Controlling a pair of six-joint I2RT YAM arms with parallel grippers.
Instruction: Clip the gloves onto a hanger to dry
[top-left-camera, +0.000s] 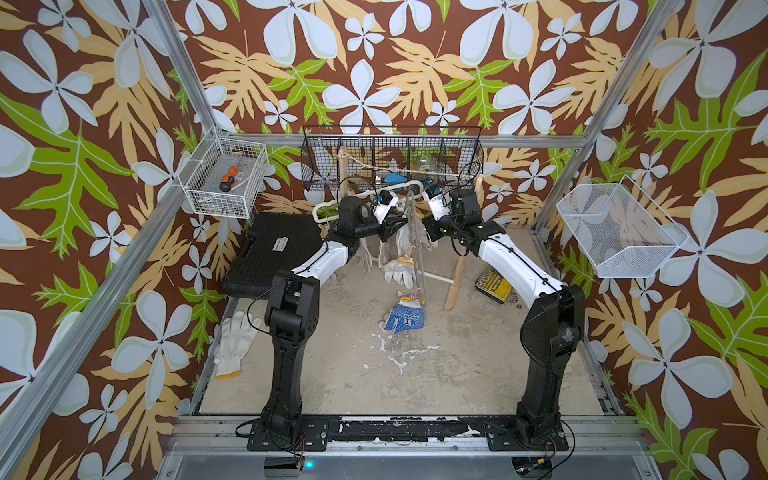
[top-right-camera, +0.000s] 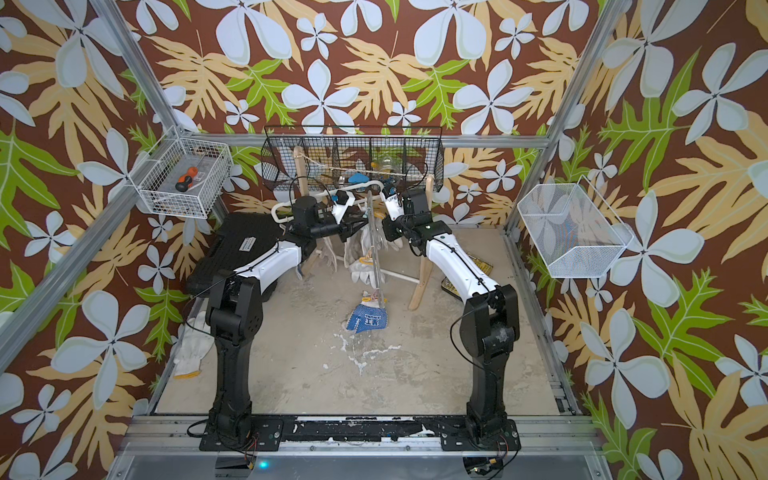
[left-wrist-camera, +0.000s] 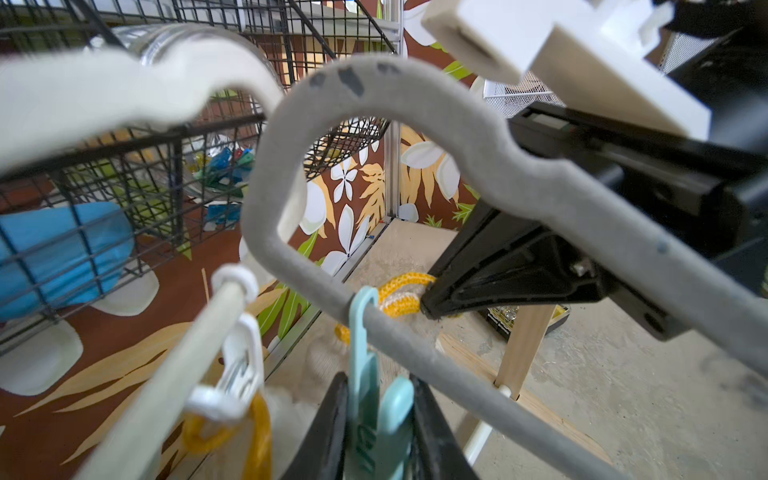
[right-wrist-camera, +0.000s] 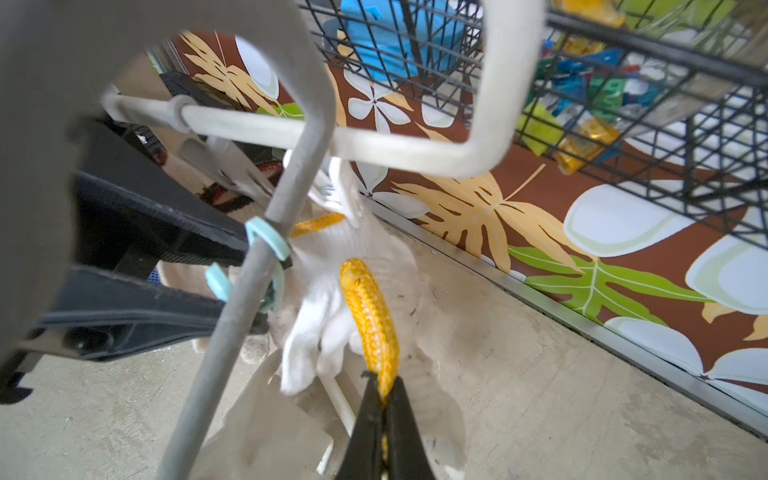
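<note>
My left gripper is shut on a light-blue clip (left-wrist-camera: 366, 344) at the grey bar of the hanger rack (left-wrist-camera: 416, 360). My right gripper is shut on the yellow cuff (right-wrist-camera: 364, 304) of a white glove, just across that bar from the clip. Other white gloves (right-wrist-camera: 312, 272) hang at the rack, one by a white clip (left-wrist-camera: 240, 368). A blue-dotted glove (top-left-camera: 404, 317) lies on the floor in front.
A black wire basket (top-right-camera: 352, 152) hangs at the back, white baskets (top-right-camera: 572, 232) at both sides. A black case (top-left-camera: 260, 256) lies left, with a loose glove (top-left-camera: 233, 344) nearer. The front floor is mostly clear.
</note>
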